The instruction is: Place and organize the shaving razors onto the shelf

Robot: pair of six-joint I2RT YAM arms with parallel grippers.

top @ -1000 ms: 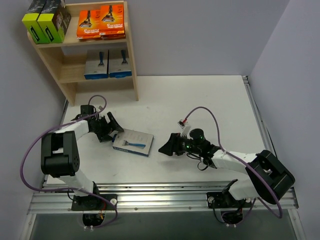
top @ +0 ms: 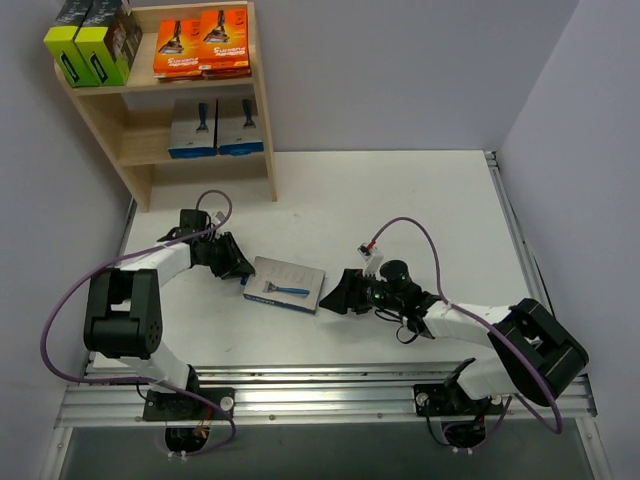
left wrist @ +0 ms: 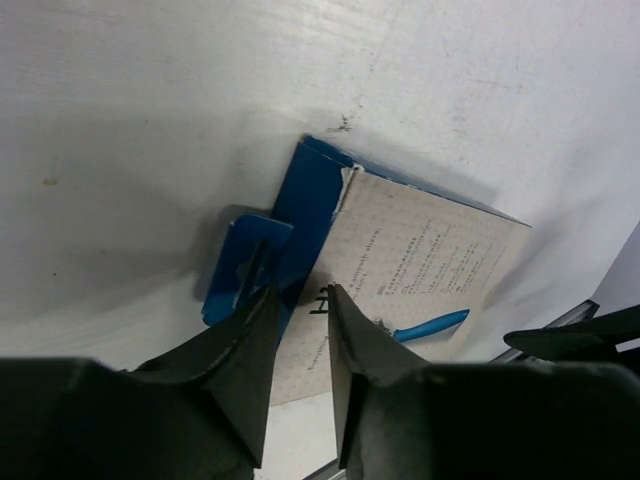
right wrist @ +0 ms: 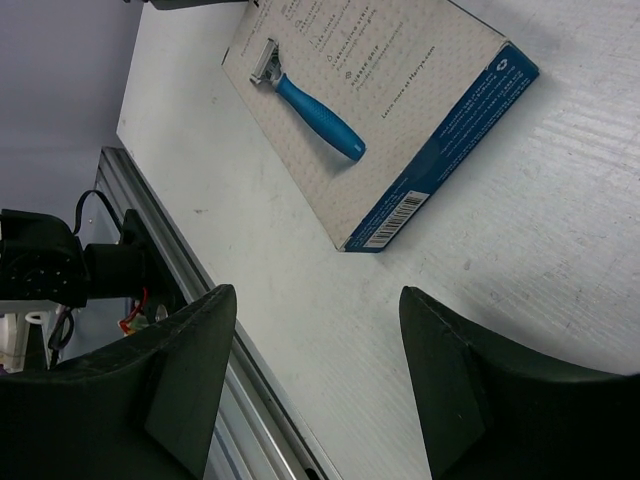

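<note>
A flat razor box, light on top with a blue-handled razor picture, lies face up on the table. Its blue end flap stands out at the left end. My left gripper is at that end, partly open, with a narrow gap between its fingers and the box end behind them. To the right of the box, my right gripper is open and empty, apart from the box's barcode side. Two like boxes stand side by side on the wooden shelf's lower level.
Orange boxes and green-black boxes fill the shelf's upper level. The table is clear behind and to the right of the box. A metal rail runs along the front edge.
The box has slid to the right, closer to my right gripper. My left gripper has moved right with it, its fingers closer together than before. The right arm has barely moved.
</note>
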